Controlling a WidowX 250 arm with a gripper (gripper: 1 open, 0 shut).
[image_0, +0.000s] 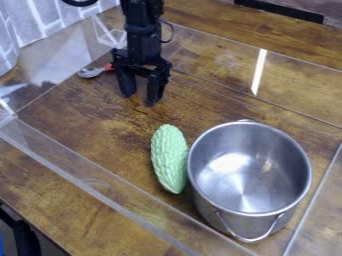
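Note:
My black gripper (140, 82) hangs at the back left, low over the wooden surface; its two fingers look spread apart, with nothing visible between them. A small red and silver object (91, 71) lies just behind it to the left, partly hidden. A pale green bumpy vegetable (171, 158) lies at the front middle, beside a large steel pot (250, 170) at the front right, which looks empty.
Clear plastic walls (80, 190) border the wooden surface. The middle and left of the wooden surface are clear, as is the back right. A curtain-like fabric is at the back left.

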